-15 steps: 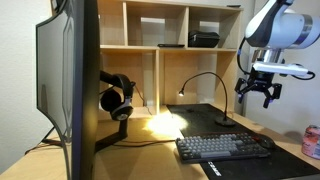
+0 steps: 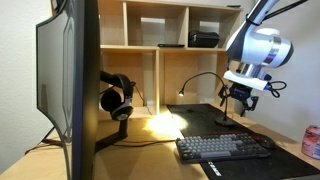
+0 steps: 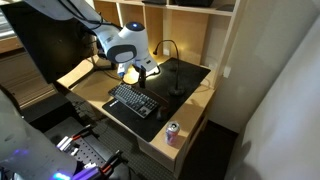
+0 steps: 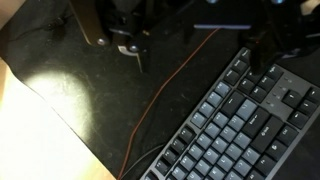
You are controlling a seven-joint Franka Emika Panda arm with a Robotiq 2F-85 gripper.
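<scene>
My gripper (image 2: 238, 103) hangs in the air above the right part of the desk, pointing down, open with nothing between its fingers. In exterior view 2 the gripper (image 3: 139, 74) appears beyond the dark keyboard (image 3: 136, 99), towards the lamp. From the wrist, the gripper's dark fingers show along the top edge, and the grey-and-black keyboard (image 4: 235, 130) lies below at the right. A thin black gooseneck lamp (image 2: 223, 90) stands behind the keyboard, its light falling on the desk to the left. In exterior view 1 the gripper overlaps the lamp's post; whether they touch, I cannot tell.
A black mat (image 2: 285, 165) lies under the keyboard, with a mouse (image 2: 265, 142) at its right. A can (image 2: 311, 142) stands at the desk's right end. Headphones (image 2: 118, 97) hang near the large monitor (image 2: 68, 80). Shelves (image 2: 145, 50) rise behind. An orange cable (image 4: 165, 85) crosses the mat.
The objects on the desk have not moved.
</scene>
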